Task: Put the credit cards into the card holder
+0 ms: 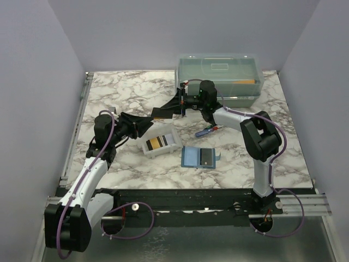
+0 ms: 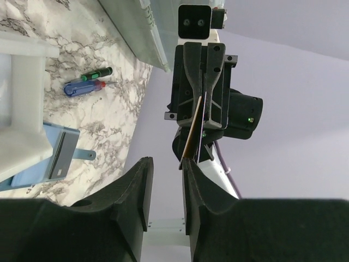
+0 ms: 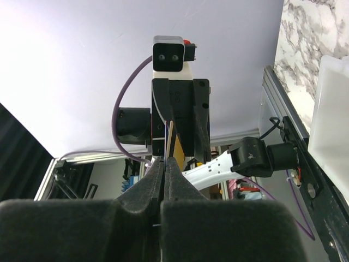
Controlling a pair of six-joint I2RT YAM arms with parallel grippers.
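My right gripper (image 1: 178, 102) is shut on thin credit cards (image 1: 162, 113), held in the air above a white tray (image 1: 174, 134) that holds several more cards (image 1: 155, 143). In the left wrist view the held cards (image 2: 192, 129) stand edge-on. My left gripper (image 1: 146, 123) is part open, its tips beside the near end of the held cards. A blue card holder (image 1: 191, 156) with a dark panel lies open in front, right of the tray.
A translucent teal box (image 1: 218, 71) fills the back right. Screwdrivers (image 1: 204, 131) lie between it and the card holder. Marble table is free at far left and right.
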